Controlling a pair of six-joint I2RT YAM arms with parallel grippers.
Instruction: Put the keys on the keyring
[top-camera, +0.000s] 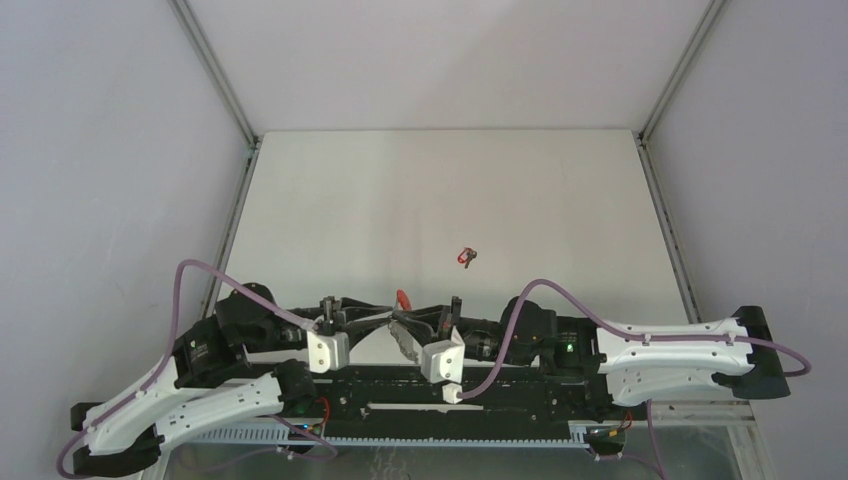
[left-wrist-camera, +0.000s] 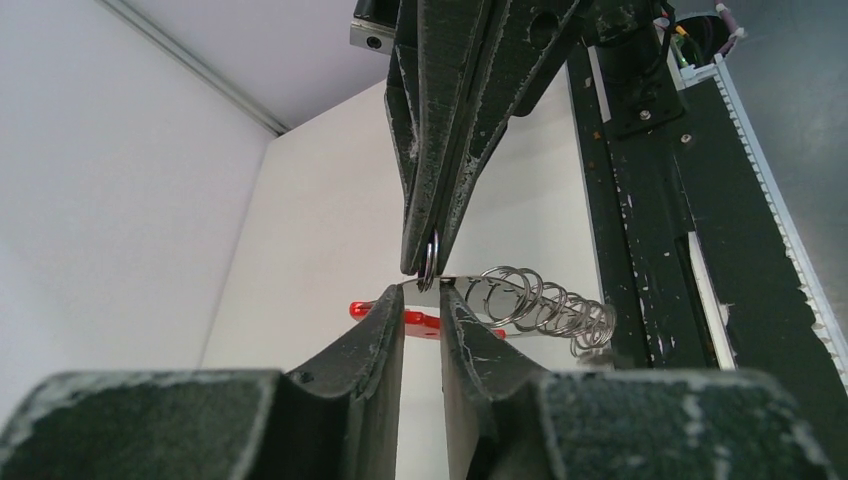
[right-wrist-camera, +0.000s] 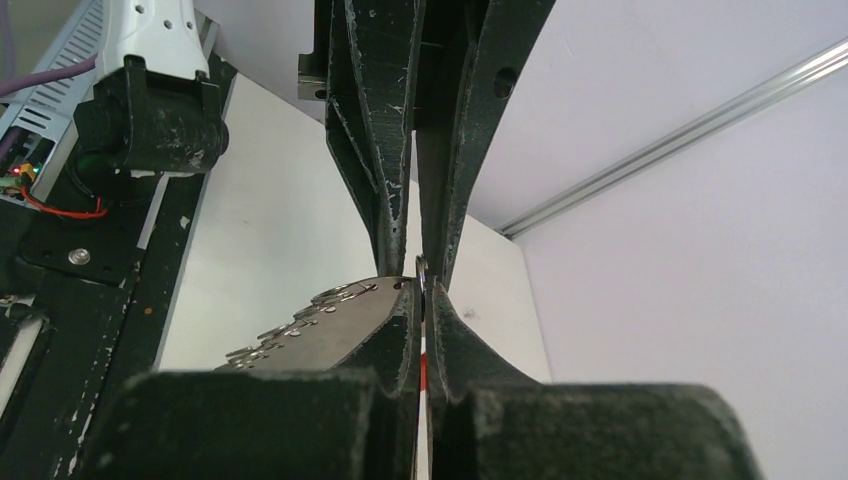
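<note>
In the top view, both grippers meet low in the middle. My right gripper is shut on a thin metal ring, whose loop stands out at its fingertips. From that grip hangs a grey metal piece with several wire rings along it. A red clip shows behind it. My left gripper is part open, a narrow gap between its fingertips, right at the ring and the right fingertips. Whether it touches the ring cannot be made out. A small red ring with dark keys lies apart on the table.
The white table is otherwise bare behind the arms. A dark rail runs along its front edge, below the grippers. White walls close in both sides.
</note>
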